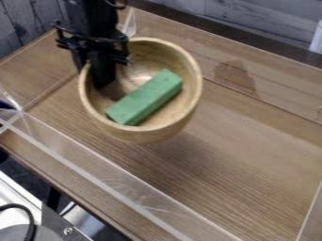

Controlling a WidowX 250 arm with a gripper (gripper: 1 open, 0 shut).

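Note:
My black gripper (101,58) is at the upper left, shut on the far-left rim of a tan bowl (176,113), which it holds tilted toward the camera above the wooden table. A green block (143,98) lies inside the bowl. The fingertips are partly hidden by the bowl and dark shadow.
The wooden tabletop (239,179) is clear to the right and in front. A clear edge strip runs along the lower left, with black cables beyond it. A pale wall stands at the back.

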